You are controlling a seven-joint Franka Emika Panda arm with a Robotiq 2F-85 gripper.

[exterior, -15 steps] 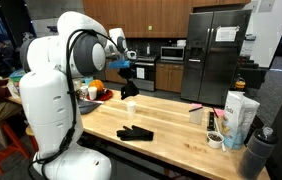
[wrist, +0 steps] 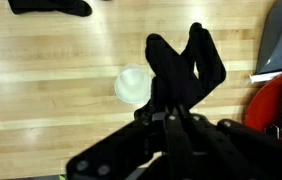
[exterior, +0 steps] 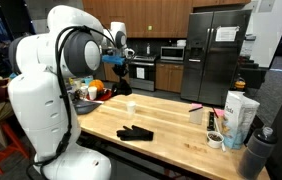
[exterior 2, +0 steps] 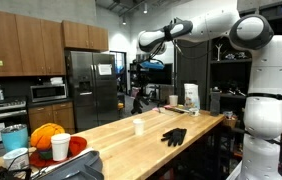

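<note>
A limp black glove [wrist: 176, 65] hangs from my gripper, which is shut on it above the table. In exterior view 1 the same glove [exterior: 121, 86] dangles over the table's left part, clear of the surface. Below it on the wood stands a small white cup [wrist: 133, 85], upright, with its opening facing up. The cup [exterior: 131, 106] is just right of and below the glove in exterior view 1. Another black glove [exterior: 135, 133] lies flat near the table's front edge. The exact fingertip contact is dark and hard to make out.
A red tray [exterior 2: 76, 147] holding several items stands at one end of the table, beside a dark grey container [exterior 2: 73, 165]. At the other end are a paper bag [exterior: 239, 115], a bowl [exterior: 214, 139] and a dark canister [exterior: 257, 150]. The middle is mostly clear.
My gripper has risen and shifted slightly left in exterior view 1, carrying the hanging glove up and away from the cup. The cup and the flat glove have stayed put.
</note>
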